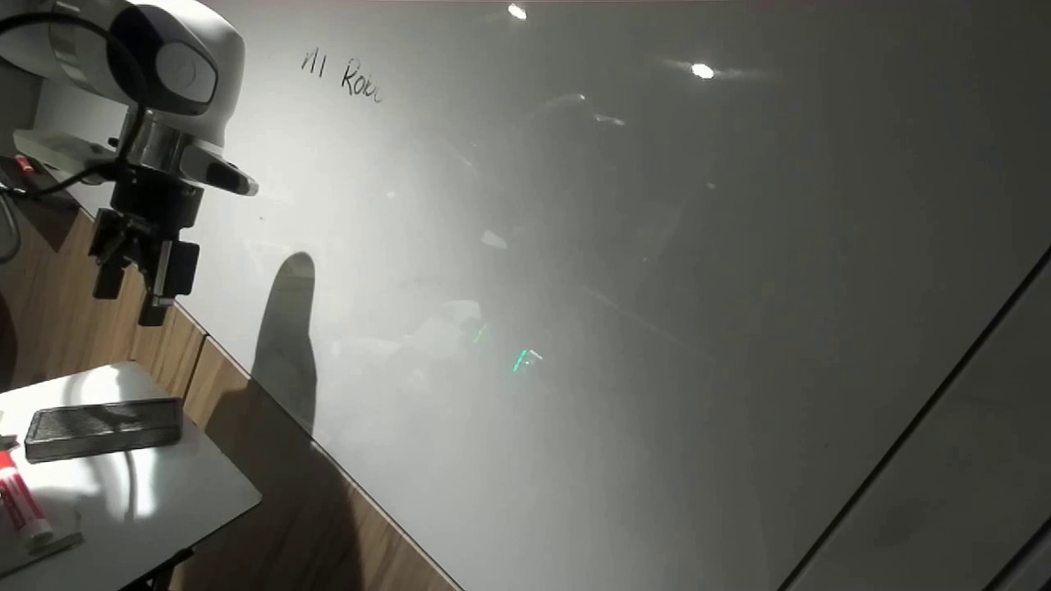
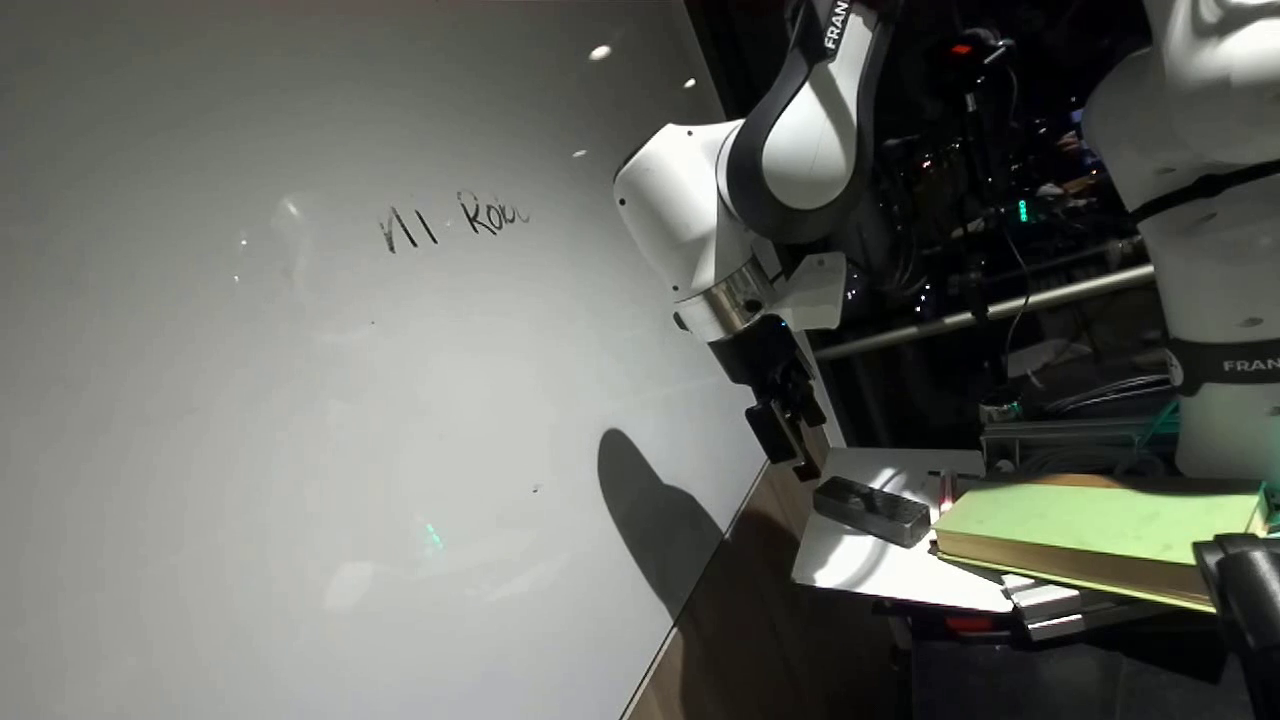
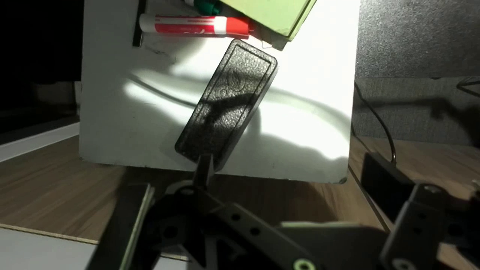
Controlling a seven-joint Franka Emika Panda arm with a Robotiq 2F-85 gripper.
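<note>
A black oblong eraser lies flat on a small white tabletop. My gripper hangs in the air above and behind that eraser in exterior view 1, its two fingers apart and nothing between them. In the wrist view the fingers show dark at the lower left and right, with a black finger on the right clear of the table. Black handwriting, partly broken up, reads roughly "HI Robo" high on the whiteboard.
Beyond the eraser lie a red marker, a green-capped marker and a green book or box. The white base of my arm stands at the right in exterior view 2. A wooden panel lies beneath the whiteboard.
</note>
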